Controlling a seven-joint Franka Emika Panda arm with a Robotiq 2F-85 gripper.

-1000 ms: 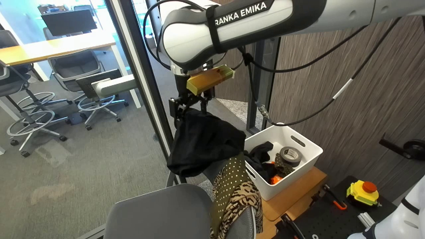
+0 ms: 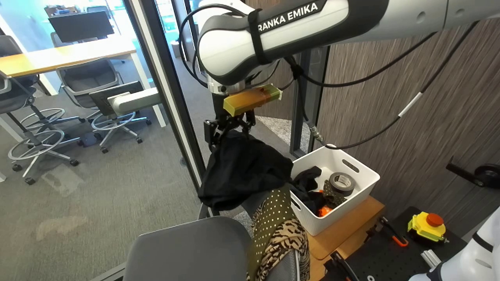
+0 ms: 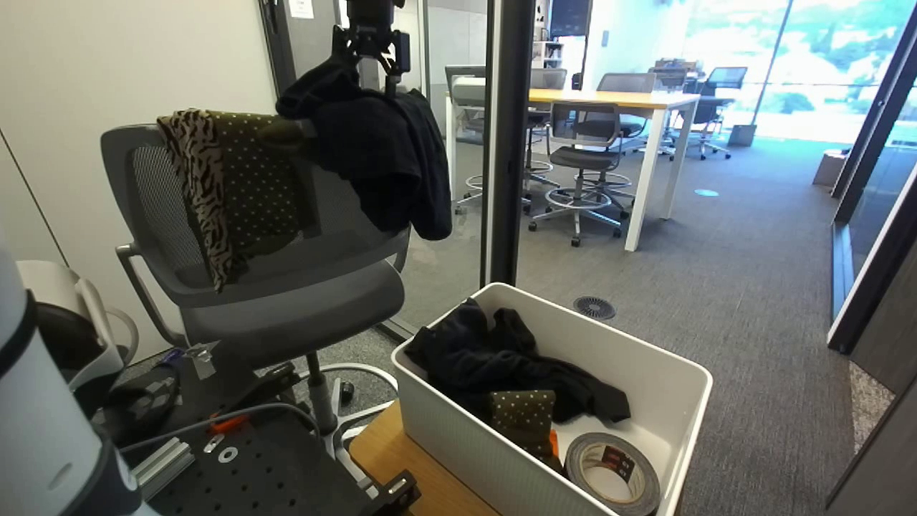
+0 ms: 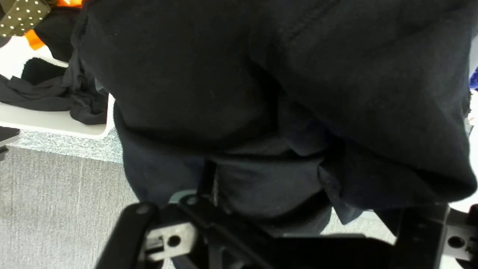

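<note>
A black cloth [image 2: 246, 168] is draped over one end of the grey chair's back [image 3: 335, 215]. My gripper [image 2: 228, 134] points down at the cloth's upper edge. In the wrist view its fingers [image 4: 172, 240] stand wide apart, with dark folds of the cloth [image 4: 269, 179] in and beyond the gap. The fingers are open; whether the fingertips touch the fabric is hard to tell. Beside the black cloth, a green polka-dot and animal-print scarf [image 3: 258, 185] hangs over the same chair back.
A white bin [image 2: 368, 175] stands on a wooden surface beside the chair. It holds dark cloth [image 3: 507, 357], a dotted fabric piece [image 3: 522, 413] and a tape roll [image 3: 612, 473]. A glass partition's dark post [image 3: 505, 146] rises close to the cloth. Open carpet lies beyond.
My arm and gripper have shifted slightly right and down in exterior view 1. The black cloth and the chair have moved a little to the right too.
</note>
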